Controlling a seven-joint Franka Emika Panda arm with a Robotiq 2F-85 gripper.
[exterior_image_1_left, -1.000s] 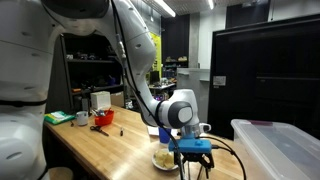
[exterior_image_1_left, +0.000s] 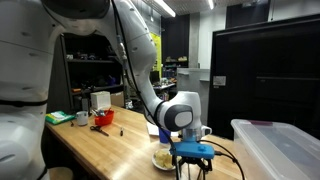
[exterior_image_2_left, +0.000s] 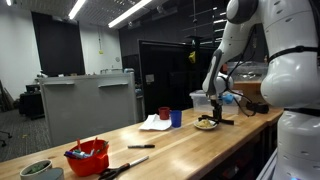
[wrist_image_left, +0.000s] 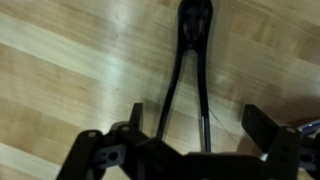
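Observation:
A slim black tong-like utensil (wrist_image_left: 195, 20) lies flat on the wooden table in the wrist view. Its rounded joined end points away, and its two legs run down toward my gripper. The black fingers (wrist_image_left: 128, 128) stand apart on either side of the legs, so the gripper is open with wood showing around the utensil. In exterior view 1 my gripper (exterior_image_1_left: 191, 163) is low over the table, right of a plate (exterior_image_1_left: 162, 161) of yellowish food. The utensil is hard to make out there.
A bluish-white rounded rim sits at the wrist view's right edge. In exterior view 2, a blue cup (exterior_image_2_left: 175, 118), red cup (exterior_image_2_left: 163, 112), white cloth (exterior_image_2_left: 155, 124) and red basket (exterior_image_2_left: 87, 158) stand on the table. A clear bin (exterior_image_1_left: 280, 148) is at the right.
My gripper has come down slightly toward the table. The plate and other objects have not visibly moved.

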